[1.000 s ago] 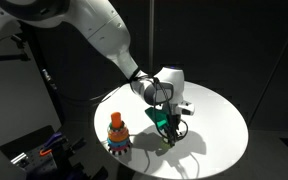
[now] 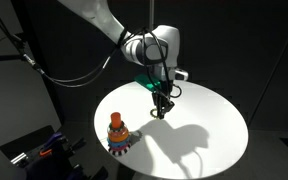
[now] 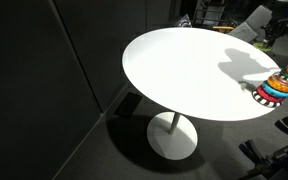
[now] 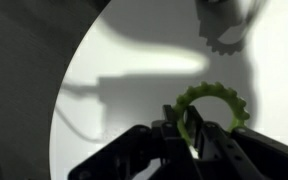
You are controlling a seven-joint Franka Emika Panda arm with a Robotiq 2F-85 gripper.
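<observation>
A toothed yellow-green ring (image 4: pixel 212 89) is pinched at one side by my gripper, which is shut on its rim in the wrist view. Exterior view 1 shows the ring (image 2: pixel 154 113) small beneath the gripper (image 2: pixel 162 106), held up over the white table. A stack of coloured rings (image 2: pixel 117 134), orange at the top with blue and striped layers lower down, stands near the table's left edge, left of the gripper. In exterior view 2 that stack (image 3: pixel 274 89) is at the right, partly cut off by the frame; the held ring cannot be made out there.
The round white table (image 2: pixel 212 125) is otherwise bare, with only shadows on it. Its pedestal base (image 3: pixel 172 138) stands on a dark floor. Dark equipment (image 2: pixel 49 150) lies beyond the table's left edge.
The arm has risen from close above the tabletop and shifted a little left, carrying the ring with it. The stack of rings has stayed where it was.
</observation>
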